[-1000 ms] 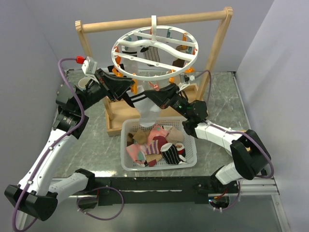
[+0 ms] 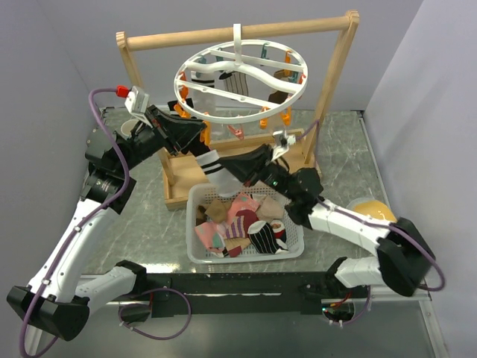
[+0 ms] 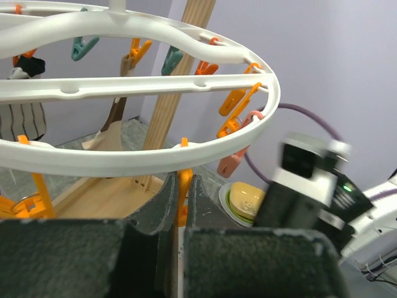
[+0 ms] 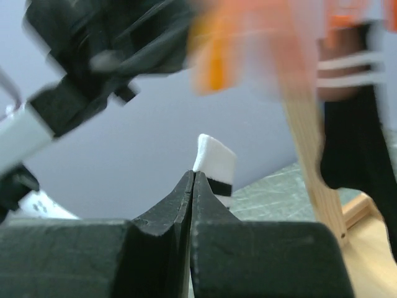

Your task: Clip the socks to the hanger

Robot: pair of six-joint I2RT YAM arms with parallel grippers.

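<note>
The white hanger ring (image 2: 240, 115) hangs from the wooden frame, with clips and several socks on it. In the left wrist view, my left gripper is shut on an orange clip (image 3: 185, 174) at the ring's front. My right gripper (image 2: 248, 181) is lower, beside a white black-striped sock (image 2: 220, 177). In the right wrist view, the right gripper is shut, with that sock at its tips; whether it grips it cannot be told. A dark sock (image 4: 353, 149) hangs to the right in that view.
The basket (image 2: 192, 239) of loose socks sits below on the grey counter. A yellow bowl stacked on other dishes is at the right. The wooden frame's posts (image 2: 332, 74) flank the hanger.
My right gripper has moved down and toward the front, away from the ring, and the white sock's visible part now sits differently below it. The left arm has not visibly moved.
</note>
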